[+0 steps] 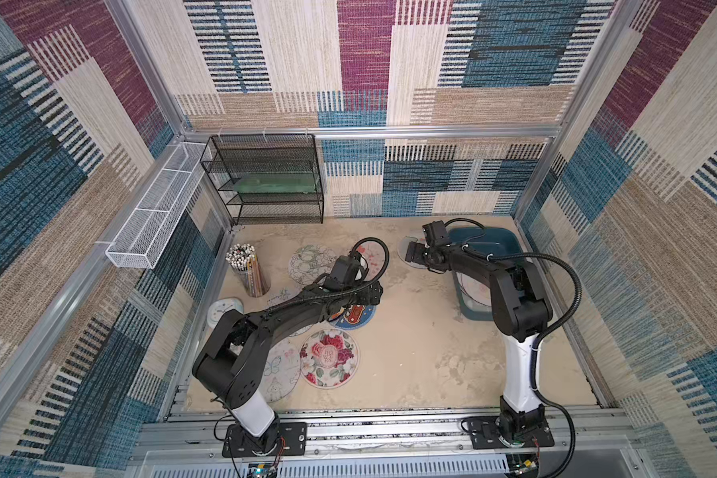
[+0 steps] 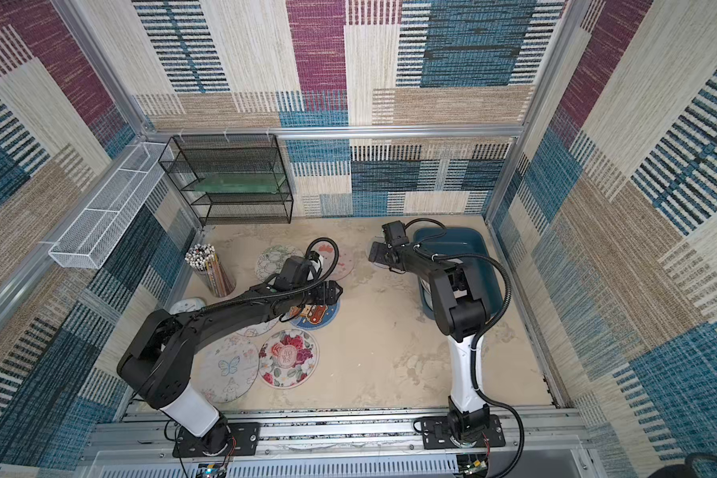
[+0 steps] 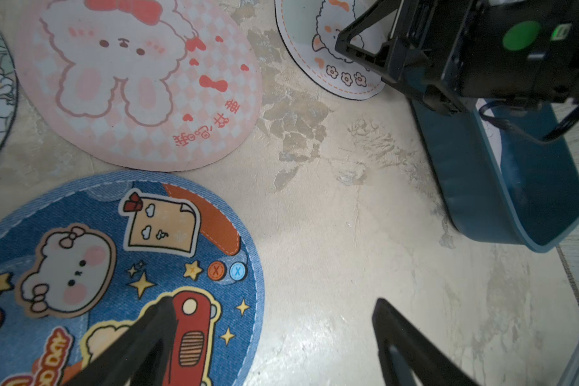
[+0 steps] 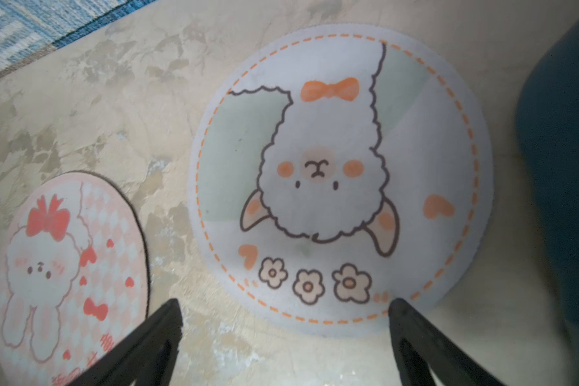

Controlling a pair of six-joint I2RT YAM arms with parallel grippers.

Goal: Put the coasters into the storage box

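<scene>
Coasters lie on the table: a pink rabbit one (image 3: 135,90), a blue bear one (image 3: 109,270), a rose one (image 1: 329,357) and several pale ones. My open left gripper hangs over the blue coaster's right edge. My open right gripper is above a white llama coaster (image 4: 321,180), which lies beside the teal storage box (image 3: 456,186). Nothing shows held in either gripper. A pale round item (image 1: 471,290) lies in the box, partly hidden by the right arm.
A cup of pens (image 1: 251,275) stands at the left, near a wire shelf (image 1: 263,211). A white wire basket (image 1: 151,215) hangs on the left. The table's front middle right is clear.
</scene>
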